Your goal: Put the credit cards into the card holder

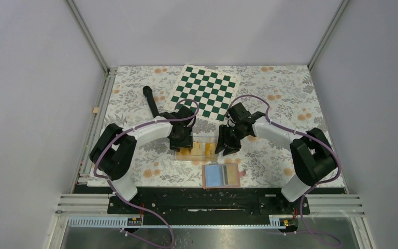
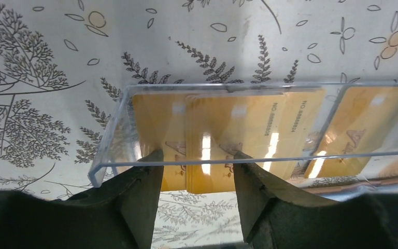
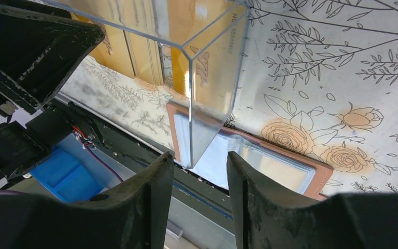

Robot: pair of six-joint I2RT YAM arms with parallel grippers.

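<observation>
Several gold credit cards (image 2: 238,129) lie in a low clear box, one apart from the rest on the right. Over the box's left end my left gripper stands open, its fingertips at the clear front edge, nothing gripped. My right gripper is open at the box's right end; in the right wrist view the clear box corner (image 3: 190,114) reaches between its fingertips, but contact cannot be told. Below the box, near the table's front edge, the brown card holder (image 1: 204,176) lies spread flat, with a blue half and a beige half.
A checkered board (image 1: 203,91) lies behind the arms. To the left, a black microphone (image 1: 150,98) is partly covered by the left arm. Free table shows at the far right and front left.
</observation>
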